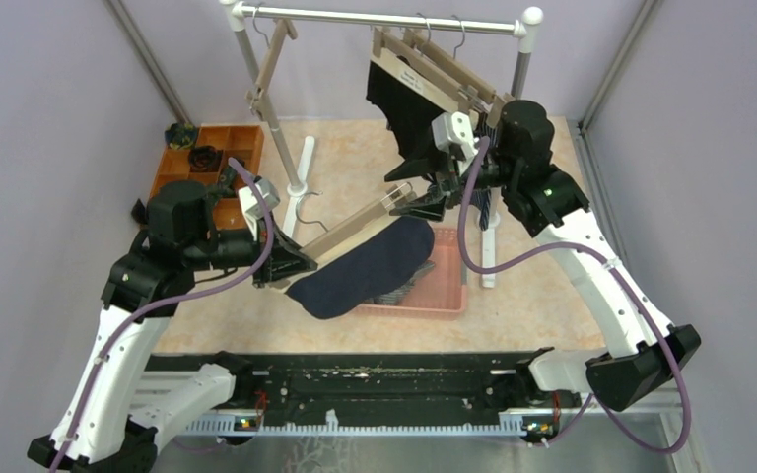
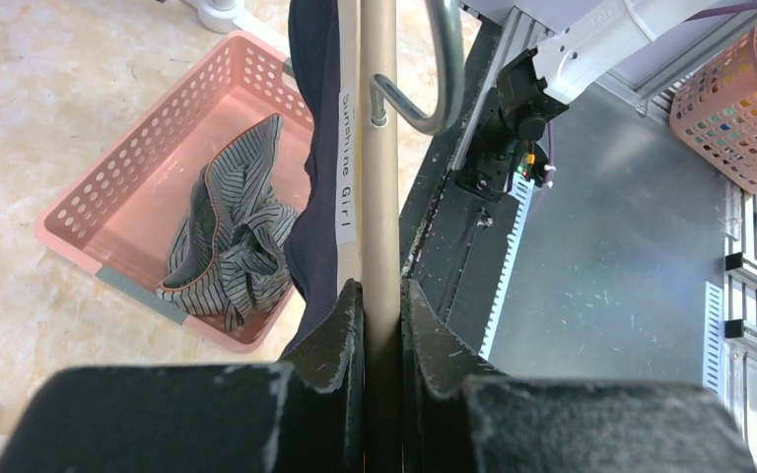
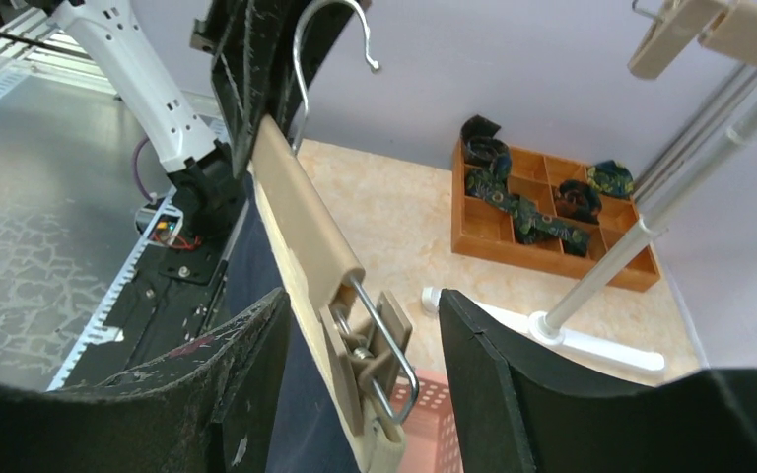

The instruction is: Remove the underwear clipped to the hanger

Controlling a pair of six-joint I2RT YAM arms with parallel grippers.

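Observation:
A wooden clip hanger is held aslant above the table, with my left gripper shut on its wooden bar near one end. From it hangs the dark navy underwear, its pale waistband lettered "Sunshine Girl" in the left wrist view. At the hanger's other end, the metal clip lies between the fingers of my right gripper, which stands open around it. That clip still grips the waistband's corner. The clip at the left end is hidden by my left gripper.
Below the hanger, a pink basket holds striped grey underwear. A metal rack at the back carries an empty hanger and a black garment close to my right arm. An orange divided box stands at back left.

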